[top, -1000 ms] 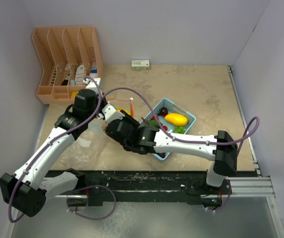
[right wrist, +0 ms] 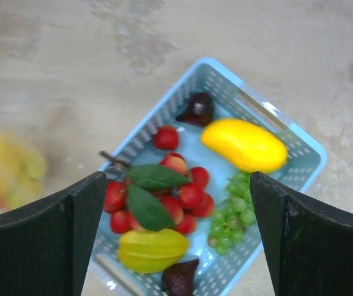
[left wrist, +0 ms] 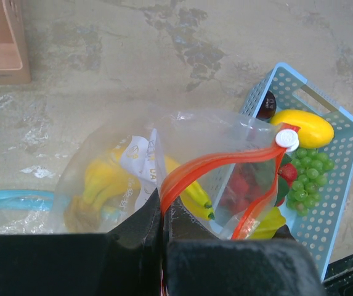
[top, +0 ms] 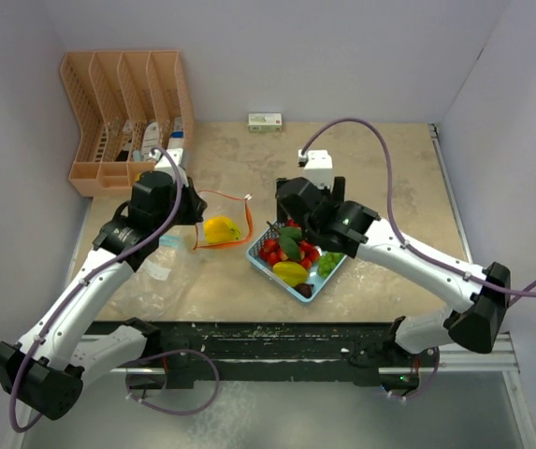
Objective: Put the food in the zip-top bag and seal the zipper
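Note:
The clear zip bag (left wrist: 90,160) with orange zipper (left wrist: 225,157) stands open, yellow food (top: 219,229) inside. My left gripper is shut on the bag's rim at the zipper. My right gripper is open above the blue basket (top: 260,267), nothing held. The basket holds a yellow mango-like fruit (right wrist: 244,145), green grapes (right wrist: 235,216), several red fruits (right wrist: 190,195), leaves (right wrist: 154,176), a yellow starfruit-like piece (right wrist: 151,250) and dark pieces (right wrist: 179,277).
A salmon divided organiser (top: 94,178) stands at the back left, a small pale box (top: 265,120) at the back centre. A clear plastic bag with a blue strip (top: 146,290) lies front left. The table (top: 398,168) is clear at the right.
My right gripper has moved right, away from the bag, to over the basket. The left arm has shifted slightly, still at the bag.

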